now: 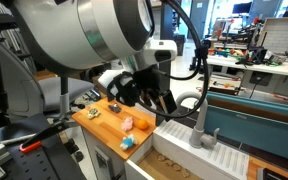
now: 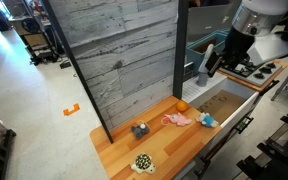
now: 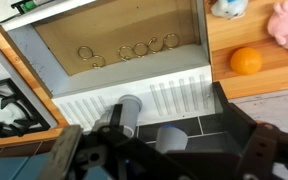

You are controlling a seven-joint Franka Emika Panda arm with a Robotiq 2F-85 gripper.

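My gripper is over the counter beside the grey faucet (image 3: pixel 130 108), its two dark fingers wide apart at the lower edge of the wrist view. Nothing shows held between them. The faucet (image 1: pixel 203 118) rises behind the white-edged open compartment (image 1: pixel 180 158). Several small rings (image 3: pixel 140 48) lie on that compartment's brown floor. On the wooden counter are an orange (image 3: pixel 246 61), a pink plush toy (image 3: pixel 287 22) and a blue-and-white toy (image 2: pixel 207 119).
A stove top (image 3: pixel 12 108) adjoins the compartment. A grey plank wall (image 2: pixel 124 50) backs the wooden counter (image 2: pixel 124 149), where a dark item (image 2: pixel 140 130) and a round speckled item (image 2: pixel 143 163) also lie. Beyond the faucet is a teal bin (image 1: pixel 249 125).
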